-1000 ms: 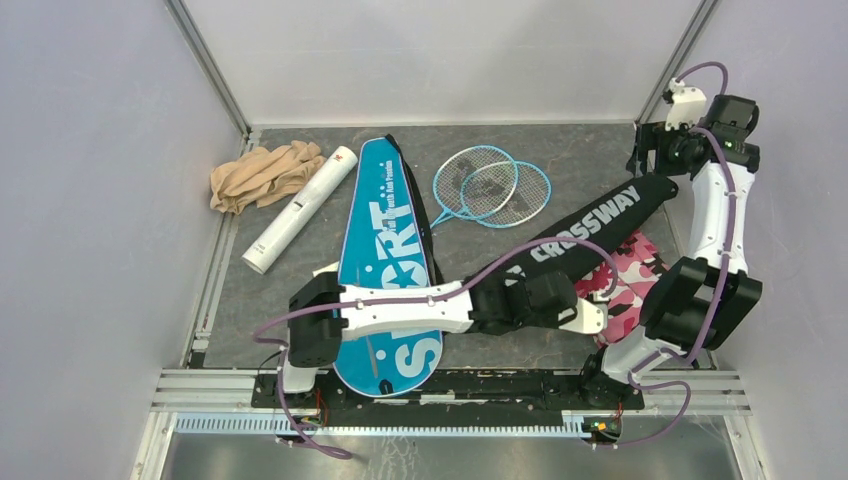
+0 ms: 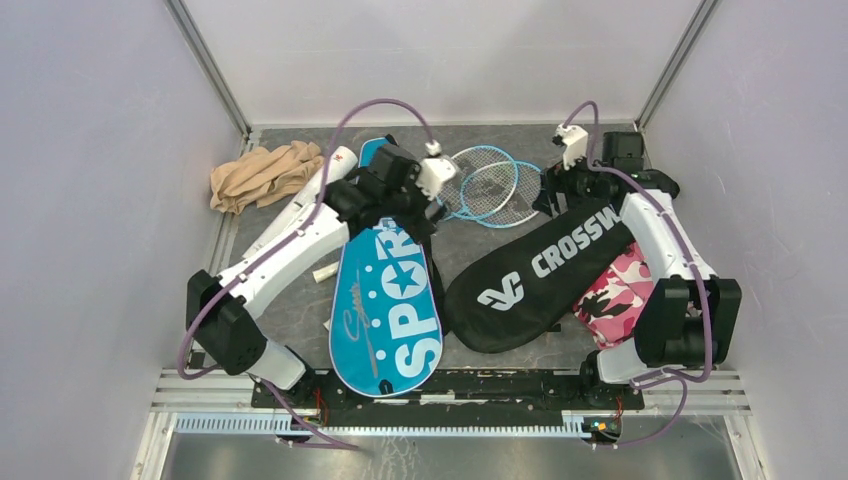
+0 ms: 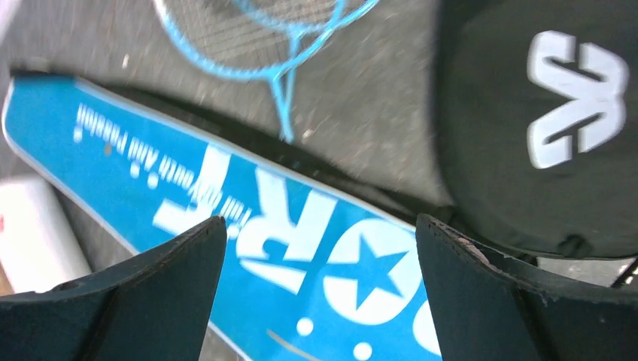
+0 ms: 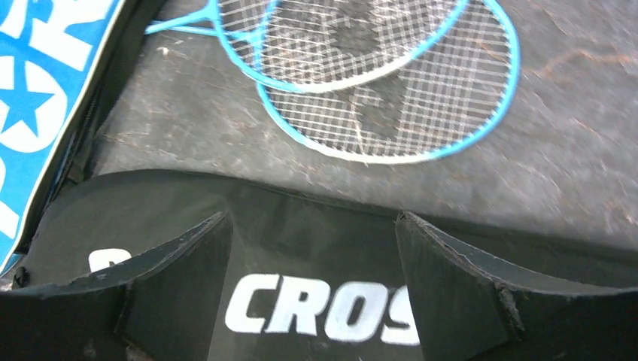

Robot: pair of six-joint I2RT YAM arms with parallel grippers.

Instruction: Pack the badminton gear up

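Observation:
Two light-blue rackets (image 2: 487,187) lie overlapped at the back middle, their strings crossing. A blue racket bag (image 2: 387,310) lies face up left of centre, its dark zipped side towards the rackets. To its right a black Crossway bag (image 2: 525,285) lies flat at a slant. Above the blue bag's upper half, close to the rackets' handles, my left gripper is open and empty. My right gripper hangs over the black bag's far edge, right of the racket heads; its fingers stand apart with nothing between them. The left arm hides part of the blue bag.
A white tube (image 2: 300,209) and a crumpled tan cloth (image 2: 262,176) lie at the left, the tube partly behind the left arm. A pink camouflage cloth (image 2: 612,305) lies partly under the black bag. Bare floor shows between the two bags.
My left gripper has swung from the black bag's lower end back and left to above the blue bag. The right gripper has moved left towards the rackets. The black bag's lower end now lies flat.

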